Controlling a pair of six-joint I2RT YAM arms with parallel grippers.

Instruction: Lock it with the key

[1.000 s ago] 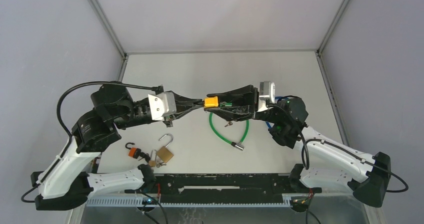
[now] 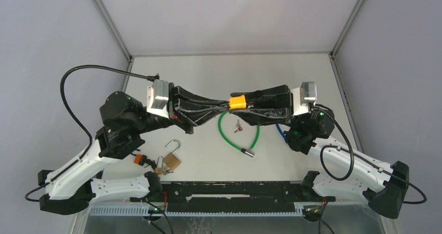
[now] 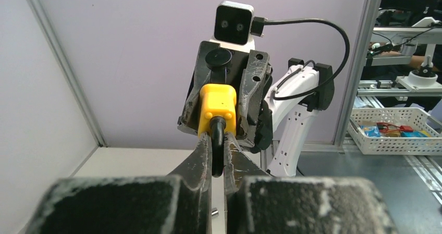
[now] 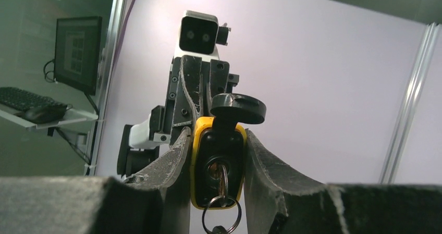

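Note:
A padlock with a yellow body (image 2: pixel 237 102) is held up between my two grippers above the middle of the table. In the left wrist view, my left gripper is shut on its black shackle (image 3: pixel 218 140); whether the shackle's ends are seated cannot be made out. The right wrist view shows the lock's black face (image 4: pixel 210 145) with its round cap (image 4: pixel 238 108) flipped up. A key (image 4: pixel 224 177) stands in the keyhole, its ring (image 4: pixel 238 219) hanging below. My right gripper has a finger on each side of the body; whether they press on it is unclear.
Below on the table lie a green cable lock (image 2: pixel 224 135), loose keys (image 2: pixel 238 125), and a brass padlock (image 2: pixel 171 161) beside an orange lock (image 2: pixel 138 159) at the front left. A blue cable (image 2: pixel 281 132) shows by the right arm. The table's back is clear.
The padlock has shifted right along with both grippers.

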